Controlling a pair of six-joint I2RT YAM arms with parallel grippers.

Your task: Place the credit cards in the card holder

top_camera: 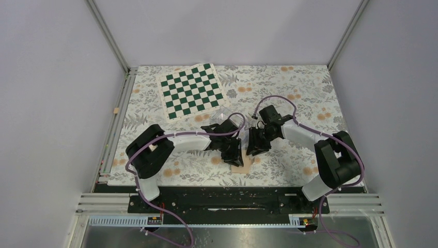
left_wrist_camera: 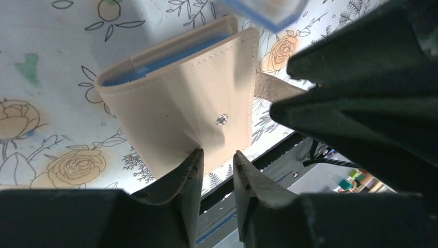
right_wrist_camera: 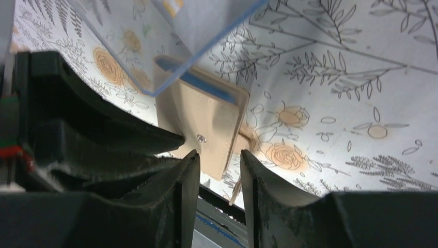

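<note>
The beige card holder [left_wrist_camera: 191,108] lies at the front middle of the table, a metal snap on its face. Its top is parted, and blue [left_wrist_camera: 165,64] shows inside; whether this is lining or a card I cannot tell. My left gripper is part open over the holder's lower edge, one finger overlapping it in view. In the right wrist view my right gripper is part open as well, the holder's side edge and strap [right_wrist_camera: 241,147] lying in line with its gap. Contact with either gripper is unclear. No loose card can be made out.
A clear, blue-edged plastic piece [right_wrist_camera: 150,41] hangs in view above the holder's top. A green and white checkerboard [top_camera: 191,90] lies at the back left. The two grippers stand very close together. The table's right back [top_camera: 310,82] is free.
</note>
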